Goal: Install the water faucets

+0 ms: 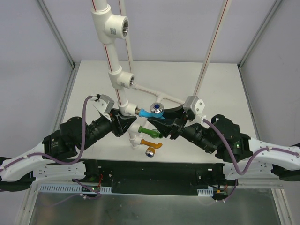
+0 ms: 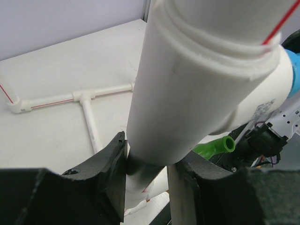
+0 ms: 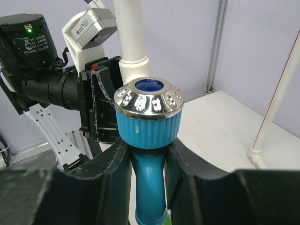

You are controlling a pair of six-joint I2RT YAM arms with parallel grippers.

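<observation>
The blue faucet (image 1: 145,113), topped with a chrome knob (image 3: 149,98), sits at a threaded outlet low on the white upright pipe (image 1: 110,58). Some metal thread shows between faucet and outlet. My right gripper is shut on the blue faucet just under its ribbed collar. On the other side, my left gripper is shut on the upright pipe, one finger against each side. Below hang a green faucet (image 1: 149,131) and an orange faucet (image 1: 151,144), both attached to lower outlets of the pipe.
Two higher tee outlets (image 1: 125,27) on the pipe are open and empty. A thinner white pipe frame (image 1: 159,93) stands behind on the white board (image 1: 220,93). Both arms are close together around the pipe. The board's right side is free.
</observation>
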